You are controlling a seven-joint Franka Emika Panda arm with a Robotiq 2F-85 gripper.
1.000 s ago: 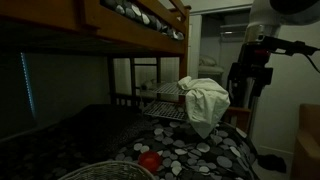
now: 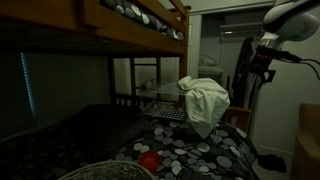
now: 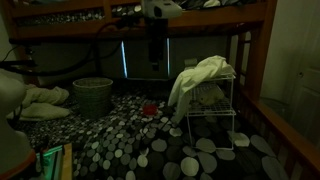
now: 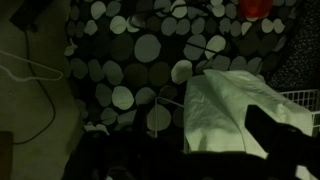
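Note:
A white cloth (image 2: pixel 205 103) is draped over a white wire rack (image 3: pixel 210 112) standing on the dotted bedding. It hangs down one side of the rack. In the wrist view the cloth (image 4: pixel 235 112) lies below and partly behind my dark fingers (image 4: pixel 275 138). Those fingers stand wide apart, so my gripper is open, and no object shows held between them. Exterior view 1 has the gripper (image 2: pixel 258 72) in the air to the right of the cloth. A red object (image 2: pixel 149 160) rests on the bed; the same red object (image 4: pixel 255 8) is at the wrist view's top edge.
A wicker basket (image 3: pixel 93 97) stands on the left in exterior view 2. Above the bed runs the wooden upper bunk (image 2: pixel 105 30), with its ladder and posts near the rack. The room is dim.
The arm has shifted in exterior view 1, with the gripper slightly farther right and higher than a second ago. Cloth, rack and red object look unmoved.

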